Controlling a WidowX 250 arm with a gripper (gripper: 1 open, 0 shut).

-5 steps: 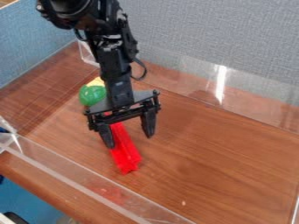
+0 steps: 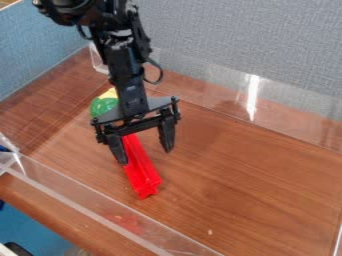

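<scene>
A red elongated block (image 2: 140,174) lies on the wooden tray floor (image 2: 247,190), angled toward the front. Over its back end hangs the black gripper (image 2: 142,149), fingers apart and open, the left fingertip close by the block and the right one over bare wood. Whether the left finger touches the block cannot be told.
A green round object (image 2: 100,106) sits behind the gripper at the left, partly hidden. A clear wall (image 2: 267,122) rims the tray. The right half of the floor is empty. A dark blue item shows at the left edge.
The gripper has shifted slightly left and up compared with about a second ago. The red block looks unmoved.
</scene>
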